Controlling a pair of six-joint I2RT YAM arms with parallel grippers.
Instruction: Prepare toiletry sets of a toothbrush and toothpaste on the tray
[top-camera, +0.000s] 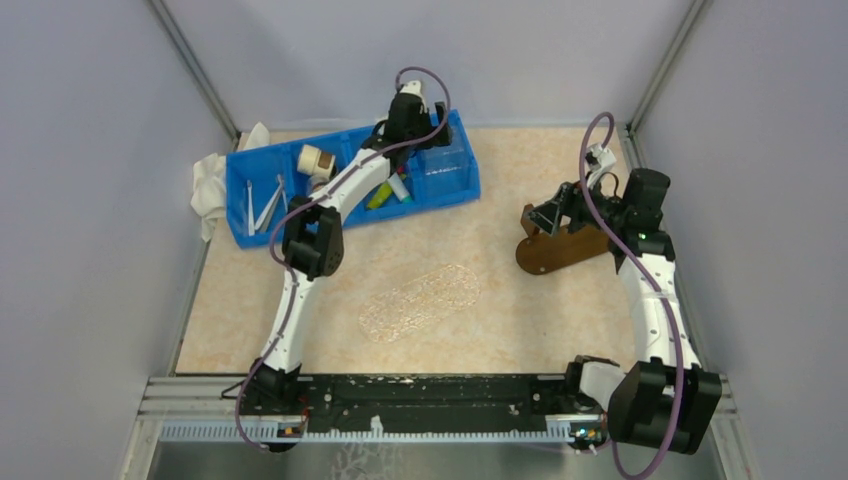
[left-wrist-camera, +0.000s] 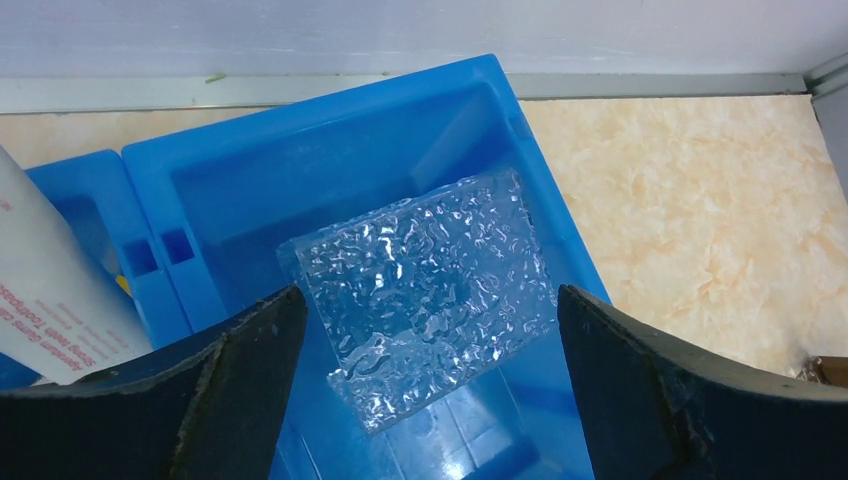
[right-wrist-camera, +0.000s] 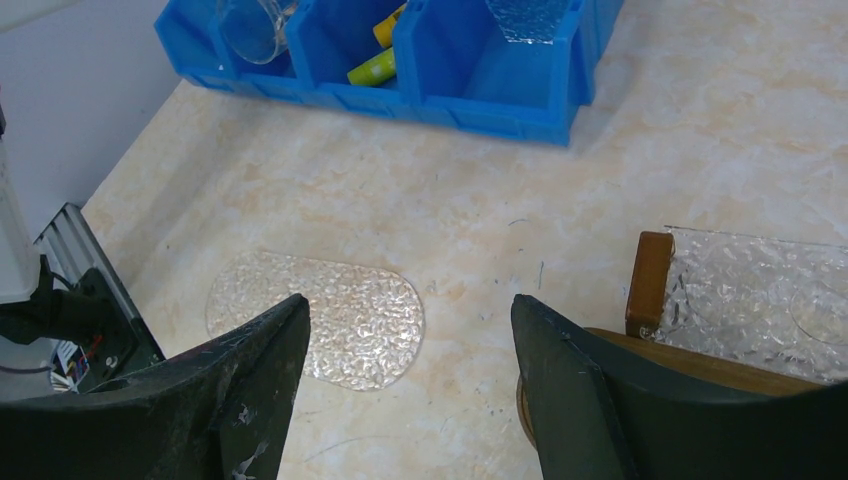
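Observation:
My left gripper is open above the right-hand compartment of the blue organiser (top-camera: 355, 220), over a clear textured plastic piece (left-wrist-camera: 420, 280), with nothing held. Toothbrushes (top-camera: 267, 208) lie in the leftmost compartment. Toothpaste-like tubes in green (right-wrist-camera: 372, 70) and white (top-camera: 398, 188) lie in a middle compartment, partly under the left arm in the top view. My right gripper hangs open over the right of the table, above a brown wooden board (top-camera: 560, 252) with a clear textured piece (right-wrist-camera: 750, 295).
A clear textured mat (top-camera: 418, 305) lies on the bare middle front of the table. White cloths (top-camera: 208, 190) lie left of the organiser. Cups or rolls (top-camera: 312, 160) occupy another compartment. Walls border the table at back and sides.

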